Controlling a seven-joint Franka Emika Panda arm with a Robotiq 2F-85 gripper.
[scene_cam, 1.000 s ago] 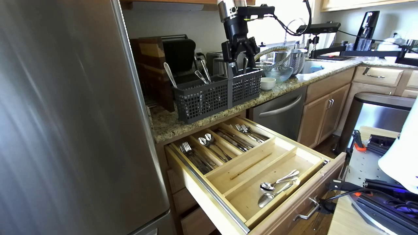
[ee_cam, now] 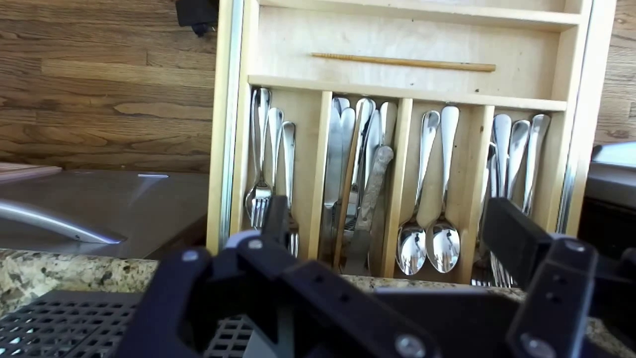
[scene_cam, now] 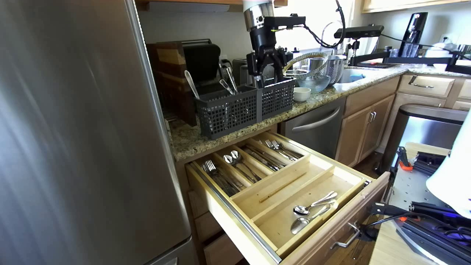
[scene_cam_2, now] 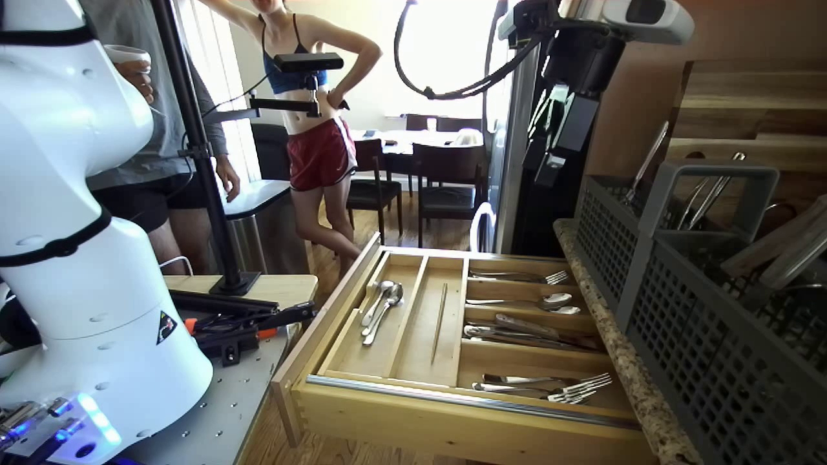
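My gripper stands open in front of the dark grey cutlery basket, its fingers high above the drawer's back end and the counter edge. Handles of several utensils stick up from the basket's left half. From the wrist, the gripper has its two black fingers wide apart, and no held item shows between them. Whether the fingers touch anything in the basket is hidden. Below the counter, the pulled-out wooden drawer holds forks, knives and spoons in separate compartments.
Two or more loose spoons lie in the drawer's front compartment, and a wooden stick in the one behind it. A white bowl and a glass bowl stand right of the basket. The fridge walls off the left side.
My gripper has shifted slightly left and lowered toward the basket. A utensil handle seen near its fingers a second ago is no longer clearly visible. The drawer and its contents look unchanged.
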